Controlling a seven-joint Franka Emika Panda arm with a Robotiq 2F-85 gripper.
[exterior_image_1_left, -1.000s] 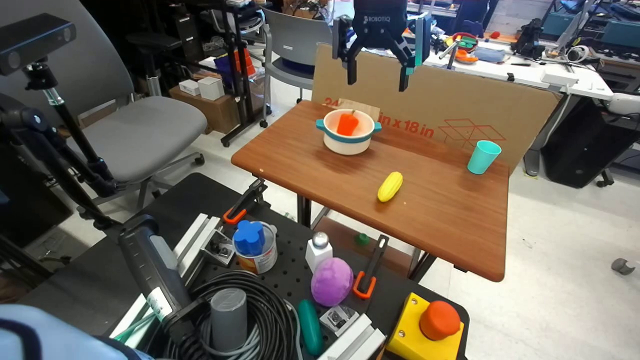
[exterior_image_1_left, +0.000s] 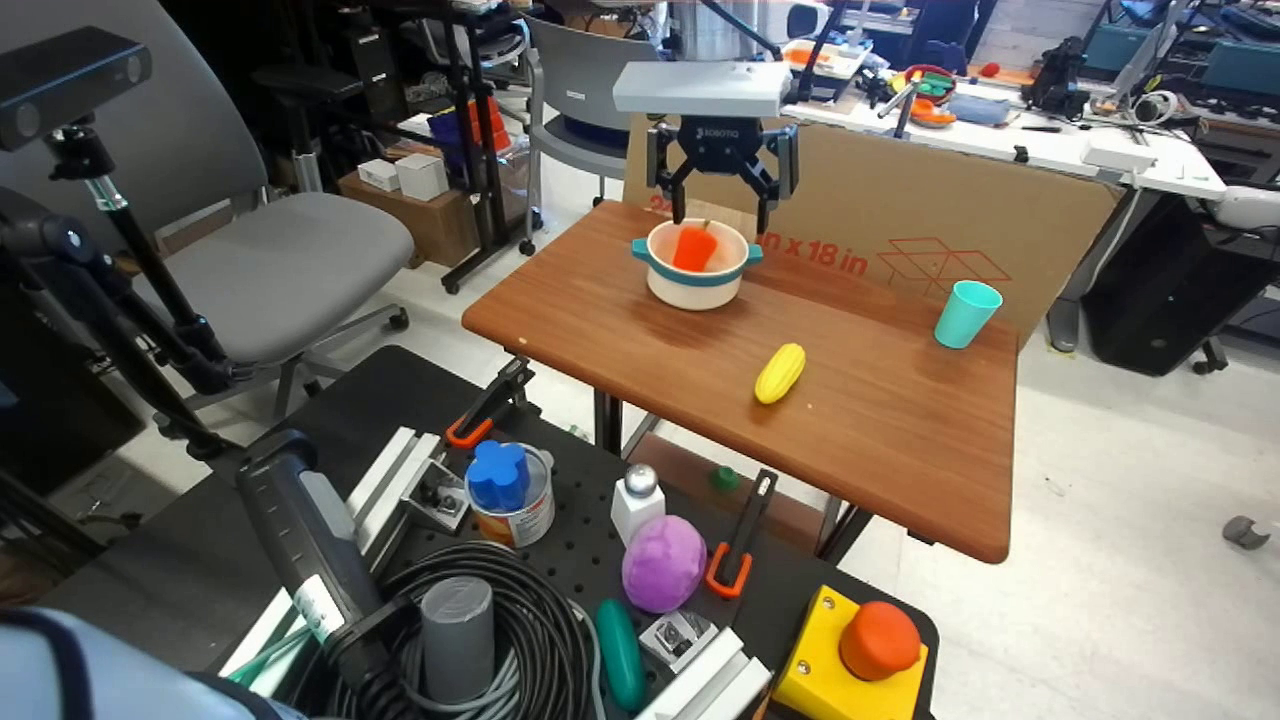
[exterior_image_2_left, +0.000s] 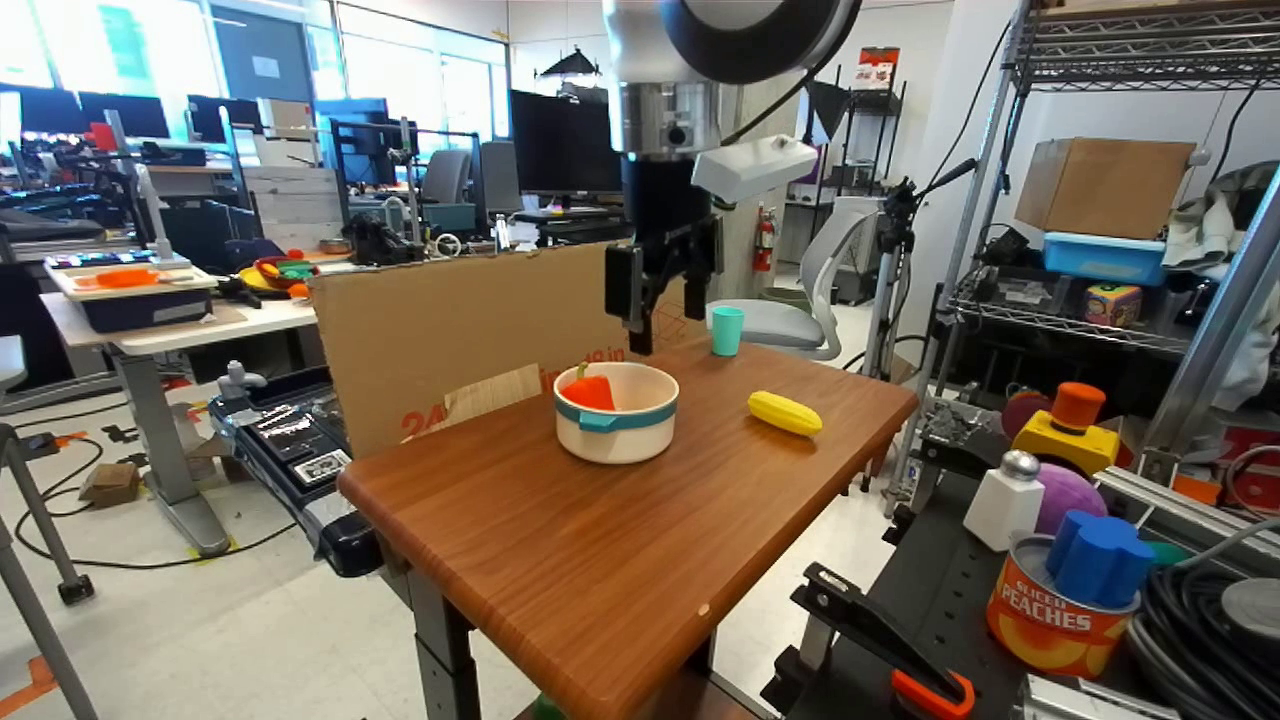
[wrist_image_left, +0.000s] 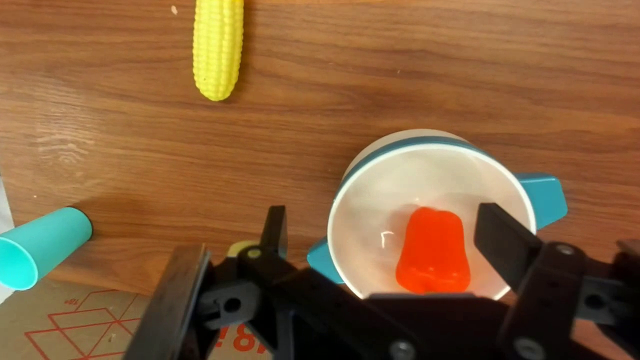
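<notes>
My gripper (exterior_image_1_left: 720, 218) hangs open just above the cream pot (exterior_image_1_left: 692, 292), its fingers spread wide and nothing between them. Inside the pot lies a red-orange toy pepper (wrist_image_left: 433, 251), its stem visible in exterior view 2. From the wrist view, one finger (wrist_image_left: 276, 231) is beside the pot's left side, over the teal handle's outer side, while the other finger (wrist_image_left: 501, 240) overlaps the right part of the opening. A yellow toy corn (exterior_image_2_left: 785, 413) lies on the table, apart from the pot. The teal cup (exterior_image_1_left: 967, 314) stands upright near the table's far right corner.
A cardboard sheet (exterior_image_1_left: 840, 180) stands upright along the back edge of the wooden table (exterior_image_1_left: 888, 444). Clear tabletop surrounds the corn. A black cart in front carries a peach can (exterior_image_2_left: 1062, 618), clamps, cables and a red stop button (exterior_image_1_left: 879, 640).
My gripper has come down and shifted slightly left, now close over the pot. Its fingers stay apart. Pot, pepper, corn and cup have not moved.
</notes>
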